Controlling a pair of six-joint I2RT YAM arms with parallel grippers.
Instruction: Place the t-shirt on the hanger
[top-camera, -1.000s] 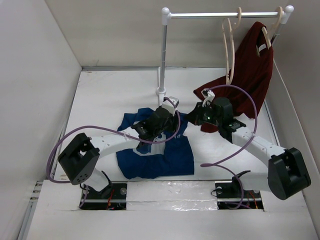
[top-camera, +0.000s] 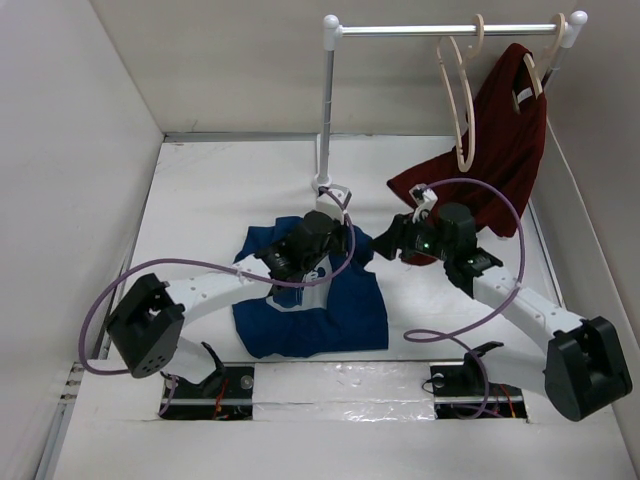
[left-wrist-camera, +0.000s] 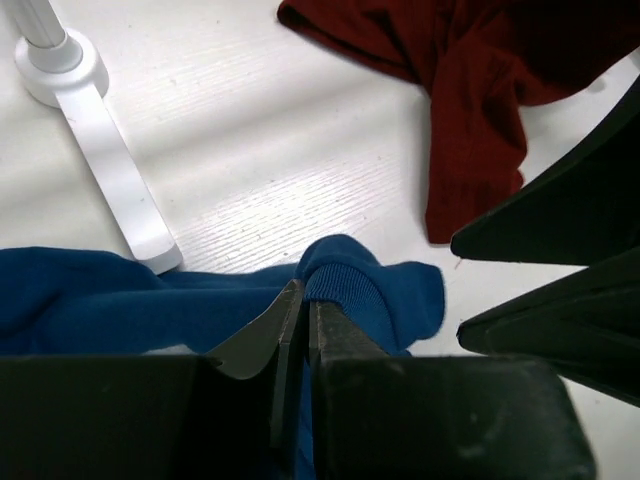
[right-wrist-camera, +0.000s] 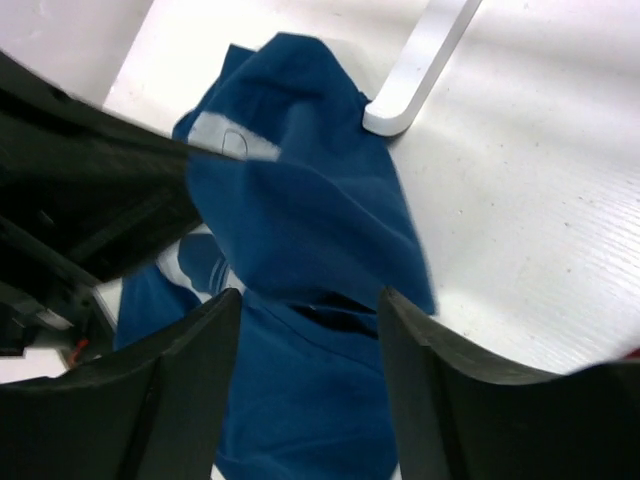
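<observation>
The blue t-shirt (top-camera: 310, 335) lies crumpled on the white floor, a white print on its front. My left gripper is shut on a raised fold of its fabric (left-wrist-camera: 370, 300), which sticks up beyond the fingertips. My right gripper stands open just to the right of that fold, which shows between and above its fingers in the right wrist view. One empty wooden hanger hangs from the rail (top-camera: 400, 31) at the back.
A dark red garment (top-camera: 500, 170) hangs on the rack's right end, its lower part spread on the floor near my right arm. The rack's white foot (left-wrist-camera: 115, 170) lies behind the t-shirt. The floor at the left is clear.
My right gripper has opened and drawn slightly toward the front right. The left arm has shifted slightly, its gripper staying at the fold. The empty hanger has swung a little.
</observation>
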